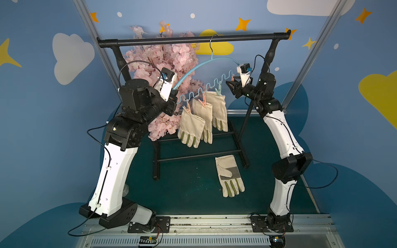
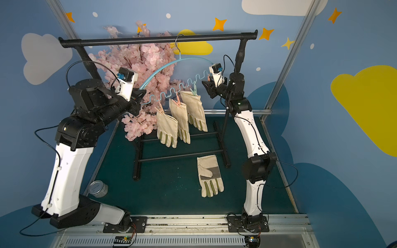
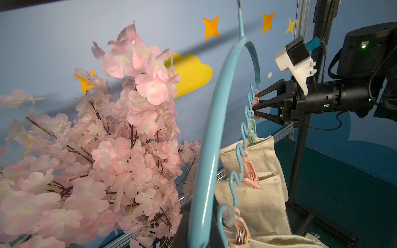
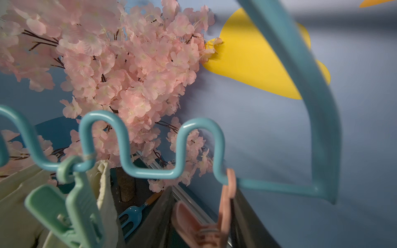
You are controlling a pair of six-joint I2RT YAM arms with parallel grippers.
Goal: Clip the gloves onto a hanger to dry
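Note:
Three cream gloves hang in a row from clips on the light-blue hanger: the left glove [image 1: 191,126], the middle glove [image 1: 206,109] and the far glove [image 1: 221,103]. The first two have pink clips, the last a green clip [image 4: 76,206]. My left gripper [image 1: 175,98] is shut on the left end of the hanger [image 3: 217,124]. My right gripper stands part open at the hanger's right end, its fingers either side of an empty pink clip [image 4: 225,198]; whether they press on it is unclear. Another glove [image 1: 230,175] lies flat on the green floor.
The hanger's hook hangs over the black rack's top bar [image 1: 165,40]. Pink blossoms [image 1: 169,57] crowd behind its left half. A round tin [image 2: 98,188] stands at the left floor edge. Bare floor surrounds the loose glove.

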